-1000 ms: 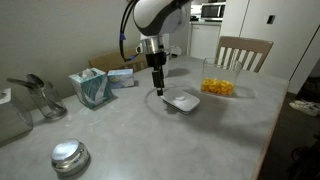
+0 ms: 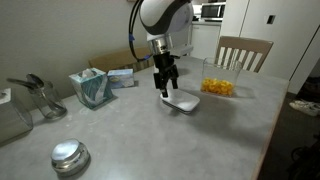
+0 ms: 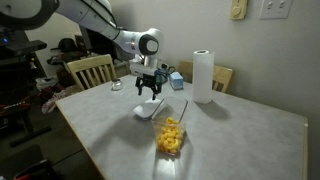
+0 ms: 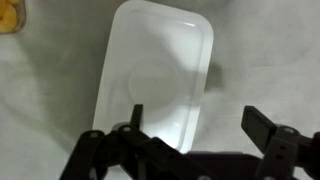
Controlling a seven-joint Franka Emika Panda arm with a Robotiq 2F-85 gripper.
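Note:
A shallow white rectangular tray (image 4: 160,62) with rounded corners lies on the grey table. It fills much of the wrist view, tilted slightly in the frame. Just above its near end stands my gripper, its two dark fingers well apart: it is open and holds nothing. One finger overlaps the tray in that view, while the other lies over bare table to the right. In exterior view 1 the gripper (image 2: 170,88) hovers at the tray's (image 2: 182,100) near left side; whether it touches cannot be told.
Beyond the tray stands a clear bin (image 2: 222,72) with yellow pieces (image 2: 217,88). A patterned carton (image 2: 92,88), a metal cutlery holder (image 2: 45,98) and a round silver object (image 2: 70,157) line the left side. A paper towel roll (image 3: 202,77) stands at the back. The table's front is clear.
My gripper has moved slightly to the right over the tray and turned a little, so its fingers look more spread out. The tray has not visibly moved.

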